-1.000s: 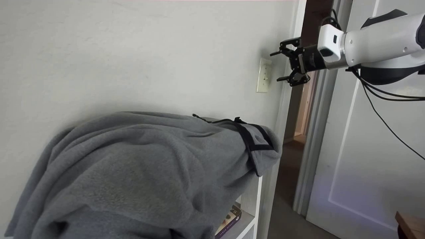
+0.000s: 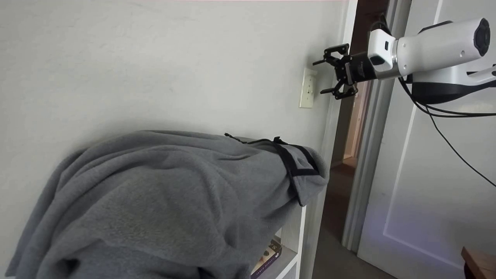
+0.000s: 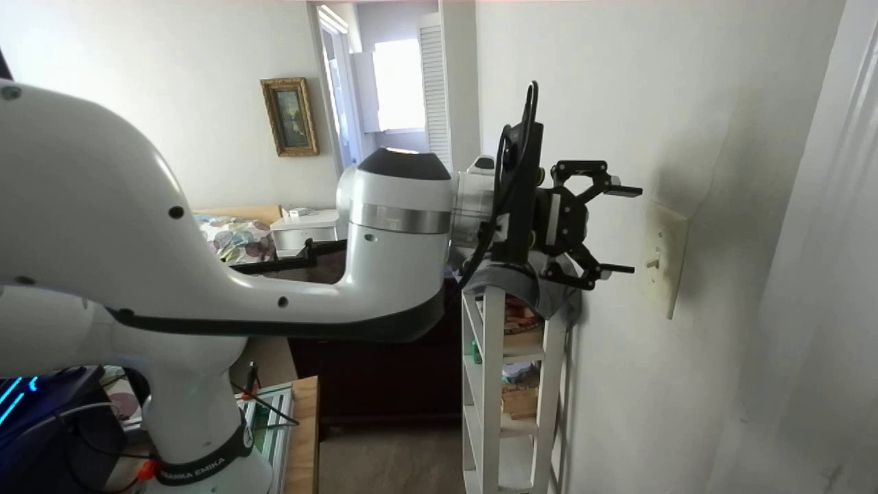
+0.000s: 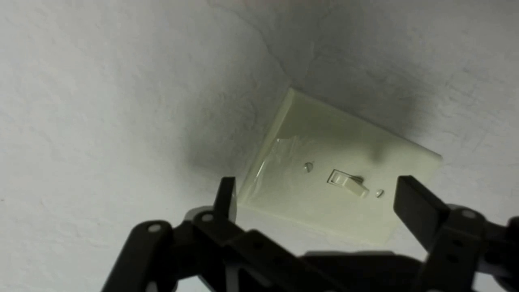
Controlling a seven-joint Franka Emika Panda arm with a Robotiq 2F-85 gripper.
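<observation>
A cream switch plate (image 4: 292, 194) is fixed to the wall, with a small toggle switch (image 4: 351, 184) standing out from its middle. My gripper (image 3: 621, 231) faces the plate from a short distance, fingers spread wide and nothing between them. In the wrist view the left finger (image 4: 224, 199) overlaps the plate's lower left corner and the right finger (image 4: 418, 209) its right side, the toggle lying between them. The second exterior view shows a gap between the fingertips and the switch plate (image 3: 668, 255). From the first exterior view, the plate (image 2: 307, 88) sits just left of the gripper.
A grey fleece (image 2: 176, 200) drapes over a white shelf (image 2: 288, 260) below and left of the plate. The doorway frame (image 2: 341, 102) and a white door (image 2: 432, 176) stand to the right. Bare wall (image 2: 162, 60) spreads left of the plate.
My gripper and arm have shifted slightly left in the first exterior view, closer to the switch plate. The fingers remain spread, and the fleece and plate have not moved.
</observation>
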